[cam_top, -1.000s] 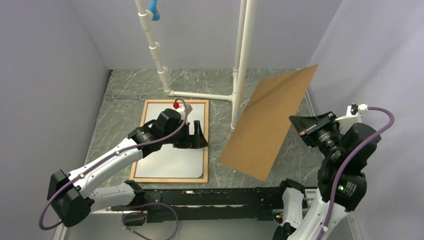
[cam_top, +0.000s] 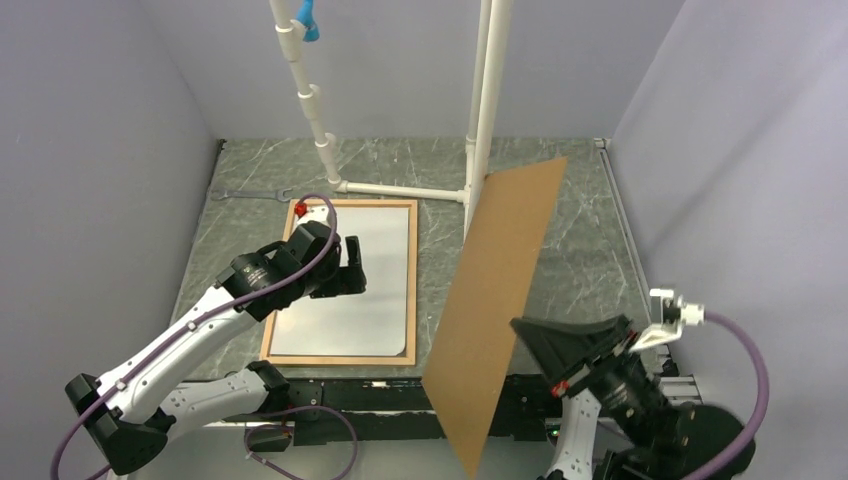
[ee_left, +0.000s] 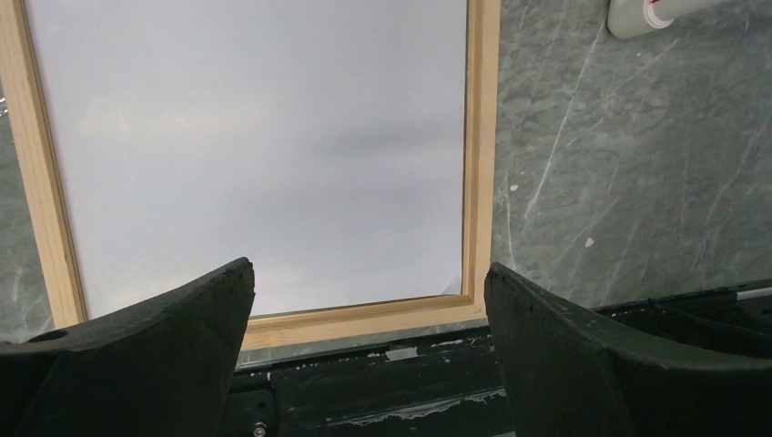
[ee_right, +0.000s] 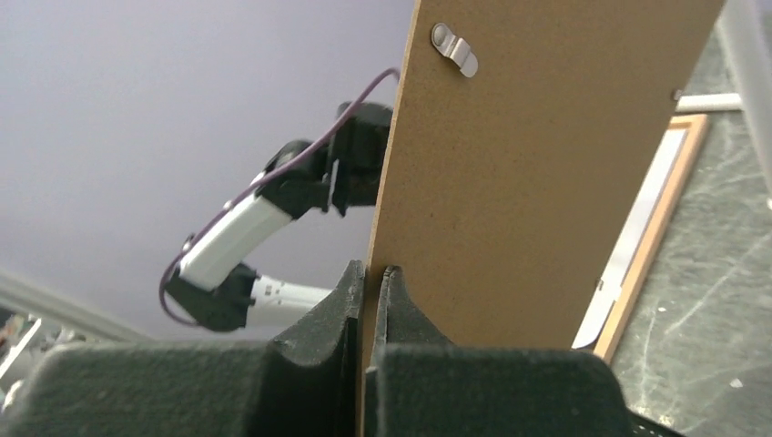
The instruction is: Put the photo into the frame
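Observation:
A wooden frame (cam_top: 412, 290) lies flat on the table at left of centre, with a white sheet (cam_top: 345, 325) inside its border. Above it hangs my left gripper (cam_top: 356, 263), open and empty; the left wrist view looks between its spread fingers at the frame's lower border (ee_left: 364, 319). To the right, a large brown board (cam_top: 500, 290) is held up in the air, steeply tilted. My right gripper is shut on the board's edge, with thin material between the fingertips. A small metal clip (ee_right: 455, 49) shows on the board's brown face.
A white pipe stand (cam_top: 400, 190) rises behind the frame, its upright close to the board. A wrench (cam_top: 250, 194) lies at the back left. Bare grey marble table (cam_top: 590, 260) shows at right. A dark rail (cam_top: 390, 398) runs along the front edge.
My right gripper has moved left and toward the front with the board, which now stands steeper. The left gripper has shifted left over the frame.

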